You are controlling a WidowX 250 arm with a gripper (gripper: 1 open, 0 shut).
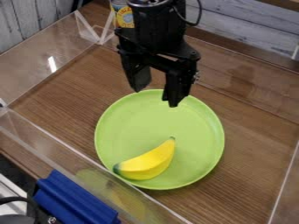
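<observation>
A black robot gripper hangs over the back part of a green plate, its two dark fingers spread apart with nothing visible between them. A yellow banana lies on the front left of the plate, clear of the gripper.
Blue blocks sit in the lower left corner beside a clear plastic edge. A can stands at the back left, partly behind the arm. The wooden floor is bare left and right of the plate, bounded by walls.
</observation>
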